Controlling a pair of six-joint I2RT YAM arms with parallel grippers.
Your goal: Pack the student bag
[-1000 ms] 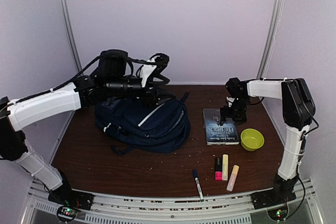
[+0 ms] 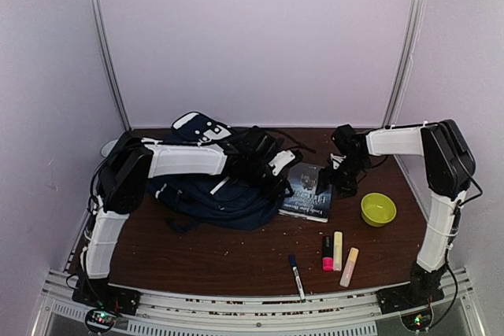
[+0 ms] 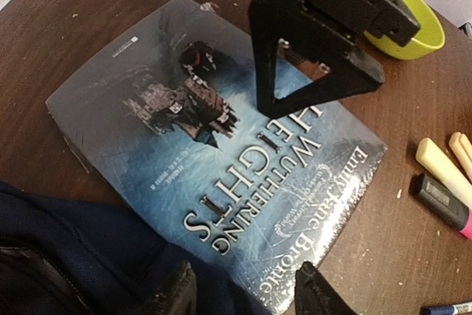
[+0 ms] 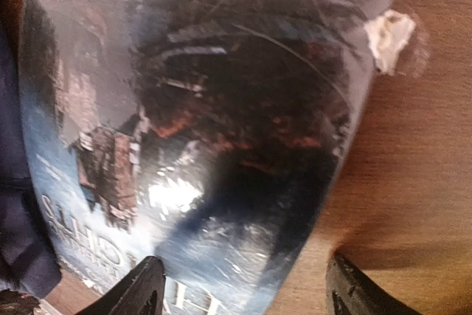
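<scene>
The paperback Wuthering Heights (image 2: pixel 309 204) lies flat on the table, its left side against the navy backpack (image 2: pixel 228 204). Over the book's left edge is my left gripper (image 2: pixel 282 186), fingers apart. Between its fingers, the left wrist view shows the book's corner and dark bag cloth below, nothing gripped. My right gripper (image 2: pixel 326 182) is at the book's right side, with one finger (image 3: pixel 310 94) above the cover. In the right wrist view its fingers stand apart over the book's edge (image 4: pixel 243 278); contact cannot be made out.
A lime green bowl (image 2: pixel 378 209) sits to the right of the book. Toward the front lie a pink-and-black highlighter (image 2: pixel 327 253), two pale highlighters (image 2: pixel 338 251) and a blue-capped marker (image 2: pixel 297 277). Front left, the table (image 2: pixel 173 261) is bare.
The book has shifted left until it meets the backpack, with the right gripper beside it, which has also moved left. My left arm has swung right and down to the book's left edge.
</scene>
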